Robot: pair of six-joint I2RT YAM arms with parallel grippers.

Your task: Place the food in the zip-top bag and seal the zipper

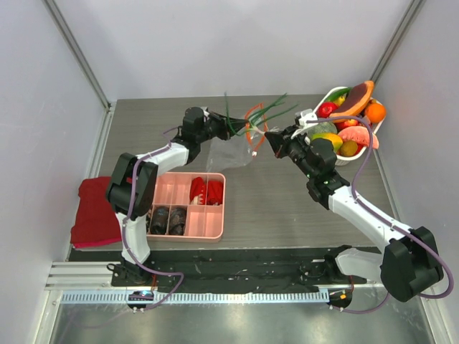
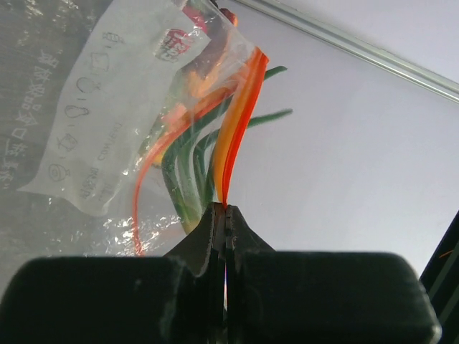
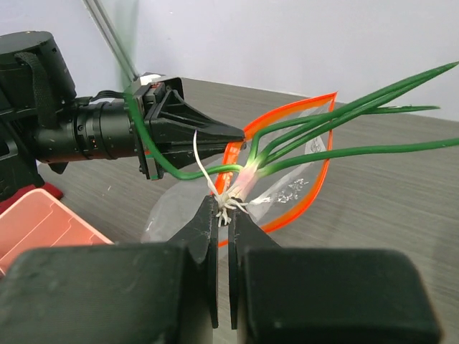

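Note:
A clear zip top bag [image 1: 226, 154] with an orange zipper [image 2: 240, 122] hangs with its mouth open from my left gripper, which is shut on the zipper edge at its fingertips. My right gripper is shut on the white root end of a green onion [image 3: 247, 172], held at the bag's mouth. Its long leaves spread over the orange rim and past the left gripper, outside the bag.
A bowl of fruit and vegetables [image 1: 348, 115] stands at the back right. A pink divided box [image 1: 186, 234] holds red and dark items at the lower left, beside a red cloth [image 1: 93, 211]. The table's middle right is bare.

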